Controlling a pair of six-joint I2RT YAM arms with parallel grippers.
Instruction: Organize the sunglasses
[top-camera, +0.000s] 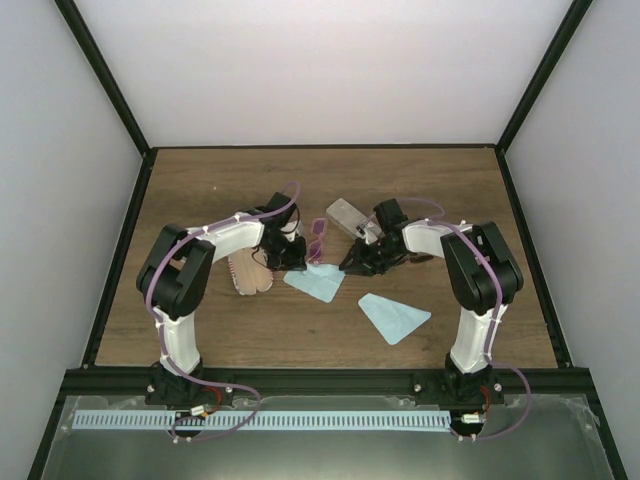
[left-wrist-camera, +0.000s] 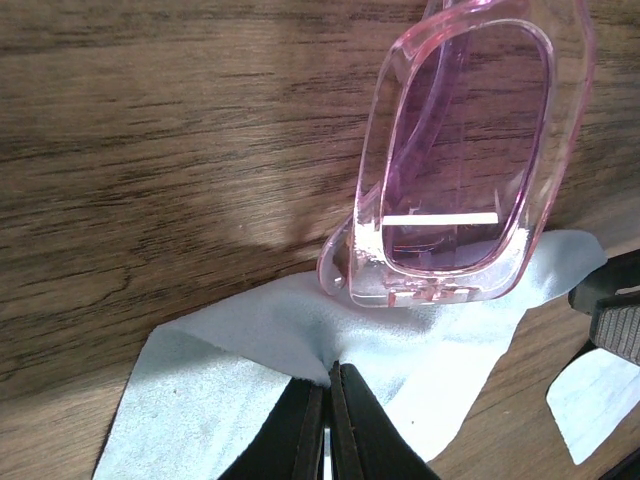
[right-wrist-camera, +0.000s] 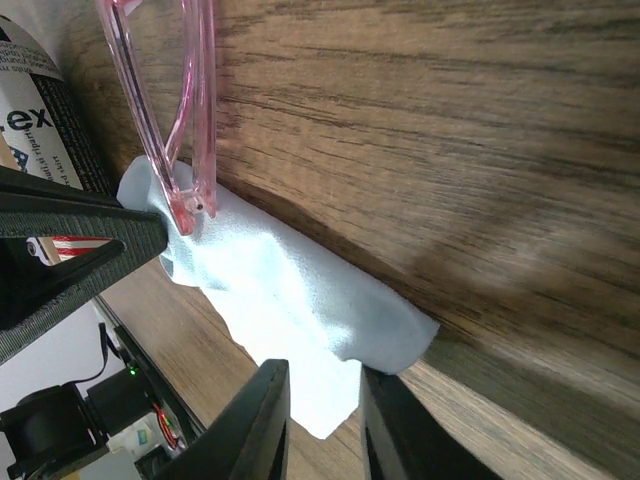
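Pink translucent sunglasses (top-camera: 318, 238) (left-wrist-camera: 460, 140) (right-wrist-camera: 180, 110) lie folded at the table's middle, one end on a light blue cloth (top-camera: 312, 285) (left-wrist-camera: 180, 420) (right-wrist-camera: 290, 280). My left gripper (top-camera: 300, 266) is shut on a pinched fold of the cloth, just below the glasses in its wrist view. My right gripper (top-camera: 348, 266) is at the cloth's right end, its fingers apart around the cloth's edge.
A second cloth (top-camera: 393, 318) lies front right. A pale case (top-camera: 348, 218) sits behind my right gripper, and a beige item (top-camera: 250, 278) lies beside my left one. The table's back and front are mostly clear.
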